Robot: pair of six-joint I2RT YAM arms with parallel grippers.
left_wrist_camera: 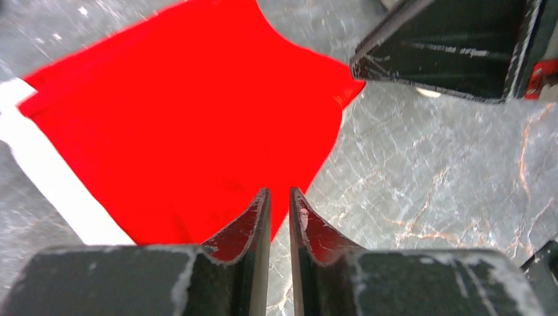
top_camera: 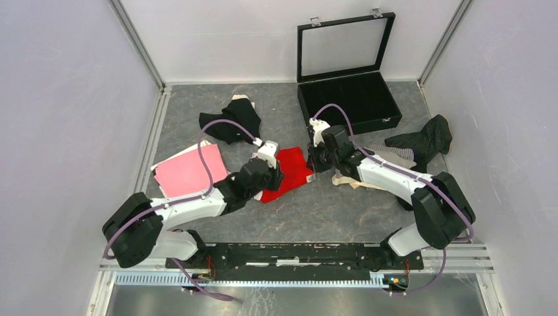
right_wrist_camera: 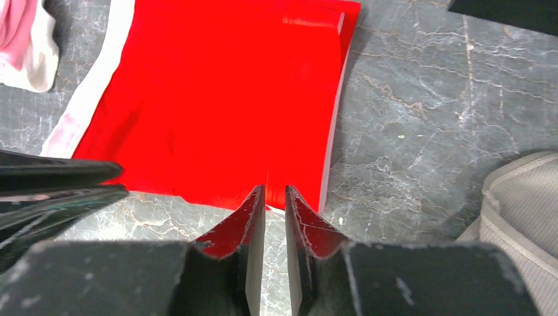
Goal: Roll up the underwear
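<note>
The red underwear (top_camera: 289, 172) lies spread fairly flat on the grey table, a white band (left_wrist_camera: 66, 184) along one edge. In the top view my left gripper (top_camera: 279, 175) is over its left side. My right gripper (top_camera: 312, 162) stands at its right edge. Each wrist view shows a narrow gap between the fingertips: the left gripper and the right gripper are slightly open, with no cloth visibly pinched. Red fabric shows beyond both pairs of tips. Whether any fingertip touches it, I cannot tell.
Pink and white clothes (top_camera: 191, 172) lie at the left and a black garment (top_camera: 230, 122) behind them. An open black case (top_camera: 349, 102) stands at the back right. Beige (top_camera: 349, 176) and dark clothes (top_camera: 424, 141) lie at the right. The table's front middle is bare.
</note>
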